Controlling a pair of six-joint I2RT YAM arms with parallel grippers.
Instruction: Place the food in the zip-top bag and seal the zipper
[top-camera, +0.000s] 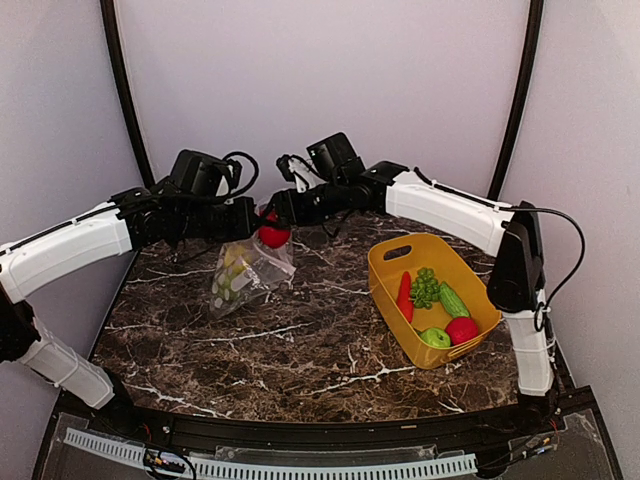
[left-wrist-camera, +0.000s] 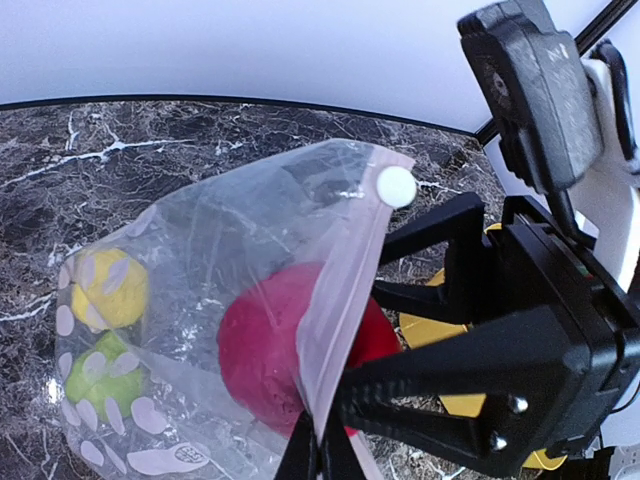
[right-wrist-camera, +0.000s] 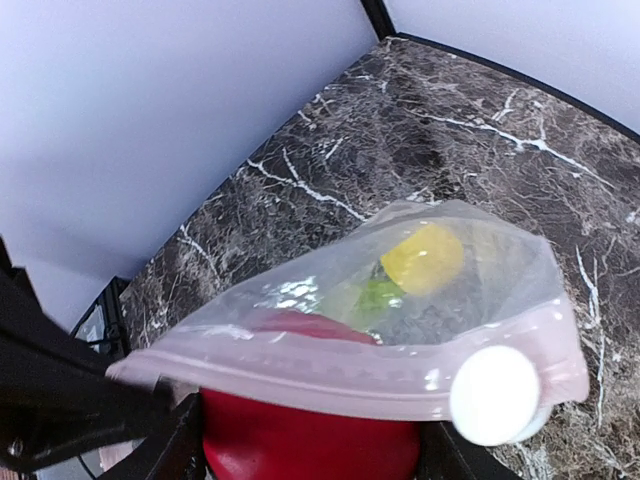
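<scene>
The clear zip bag (top-camera: 240, 280) hangs from my left gripper, which is shut on its pink-edged rim. Inside show a yellow food (left-wrist-camera: 110, 287) and a green one (left-wrist-camera: 100, 380). A red food sits in the bag's mouth, between the fingers of my right gripper; the left wrist view shows it partly behind the plastic. How firmly the right fingers hold it is hard to tell.
A yellow bin (top-camera: 385, 255) at the right holds a carrot (top-camera: 404, 296), grapes (top-camera: 424, 288), a cucumber (top-camera: 452, 302), a green apple (top-camera: 435, 337) and another red food (top-camera: 461, 331). The marble table's front middle is clear.
</scene>
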